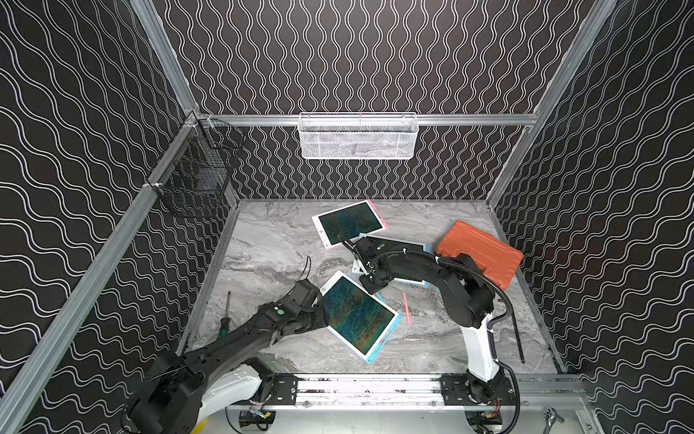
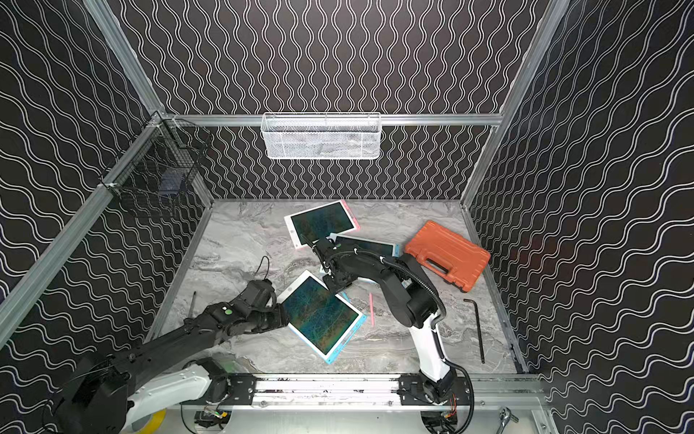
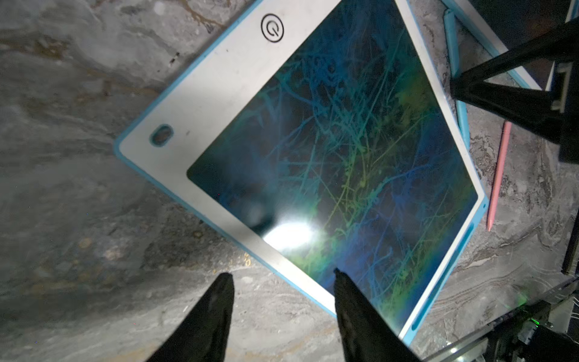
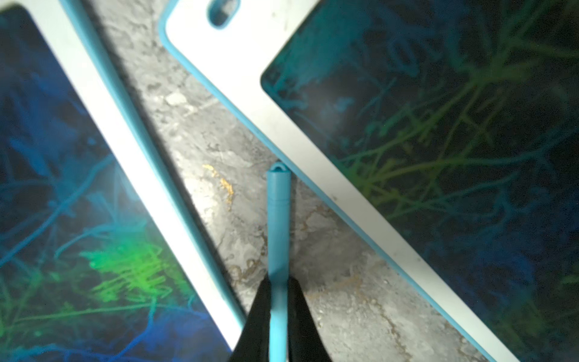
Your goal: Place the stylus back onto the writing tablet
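A blue stylus [image 4: 278, 223] lies close to the table in the gap between two blue-edged tablets, its tip end by the edge of the right-hand one. My right gripper is shut on it. The nearer tablet [image 3: 223, 102], white-framed with a scribbled dark screen, lies at an angle in front of my left gripper. That gripper stands open at the tablet's near side edge, nothing between its fingers. A blue holder slot [image 3: 416, 319] runs along the tablet's lower right end. The second blue tablet [image 1: 413, 243] is partly hidden beneath my right arm.
A pink stylus [image 3: 498, 175] lies loose to the right of the nearer tablet. Behind is a pink-edged tablet [image 1: 348, 222]. An orange case [image 1: 480, 253] takes up the right side, a screwdriver [image 1: 225, 318] the left. Table stays bare at back left.
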